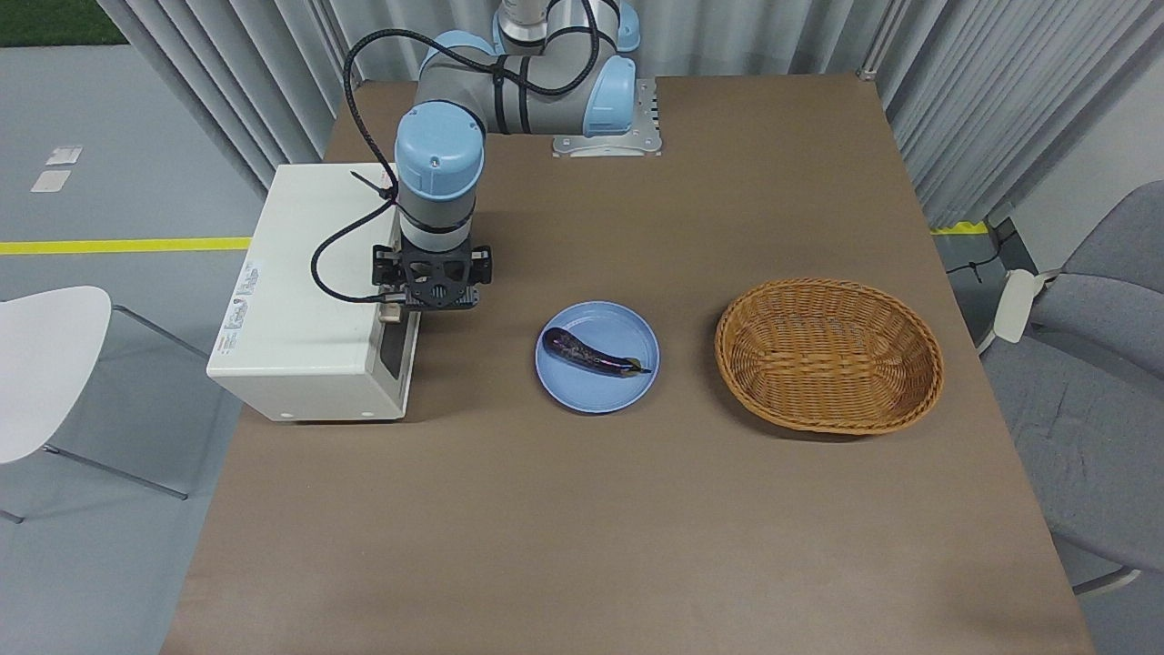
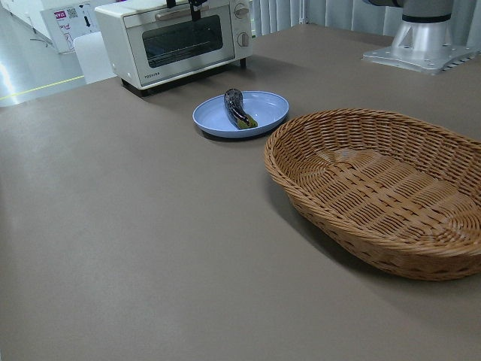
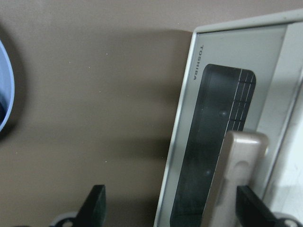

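A white Toshiba toaster oven (image 1: 295,273) stands at the left of the table, its glass door (image 2: 184,41) closed in the left view. My gripper (image 1: 431,284) is at the door's handle (image 2: 171,13); in the wrist view its two dark fingers (image 3: 94,208) are apart, the right one against the handle bar. Right of the oven, a blue plate (image 1: 589,393) holds a dark purple eggplant (image 1: 589,355), also seen in the left view.
A wicker basket (image 1: 829,355) sits at the right of the table (image 1: 655,524). The front half of the table is clear. The arm's base is at the back.
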